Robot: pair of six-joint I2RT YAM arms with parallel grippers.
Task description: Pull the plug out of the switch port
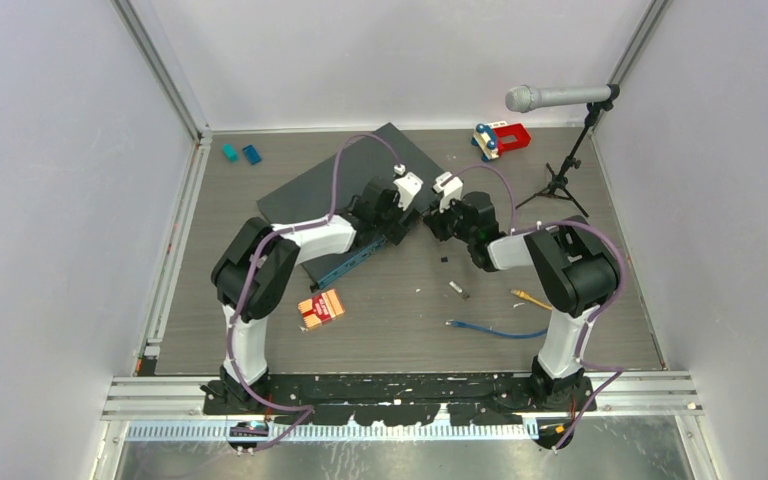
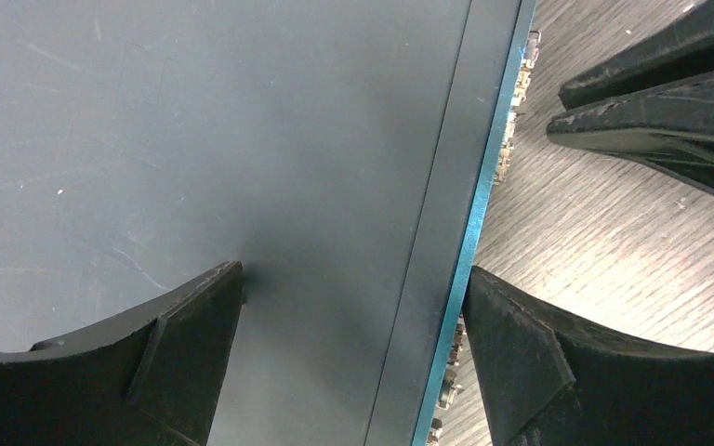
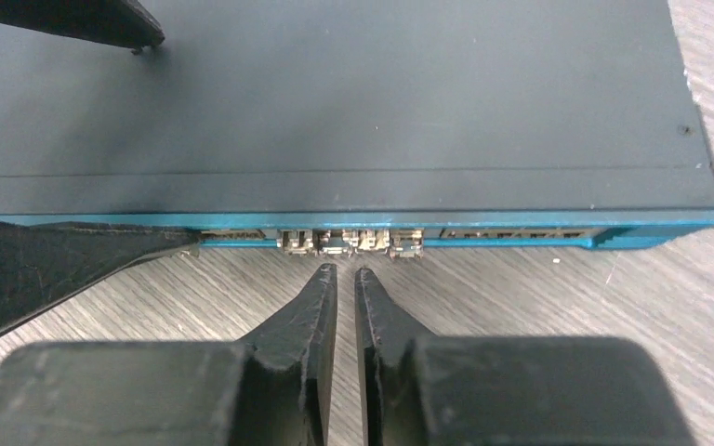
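Note:
A grey switch (image 1: 310, 185) with a blue-edged front lies angled on the table. My left gripper straddles its front edge, part open, one finger on the top and the other outside the blue edge, above the ports. My right gripper is just in front of the metal-framed ports (image 3: 351, 240), its fingertips slightly apart with nothing visible between them. In the right wrist view a left-gripper finger reaches along the front edge, left of those ports. I cannot make out a plug in the ports.
A microphone on a tripod (image 1: 560, 96) and a red toy (image 1: 510, 136) stand at the back right. Blue (image 1: 500, 332) and yellow cables, a small light object and a red-and-white packet (image 1: 321, 308) lie in front. The front middle of the table is mostly clear.

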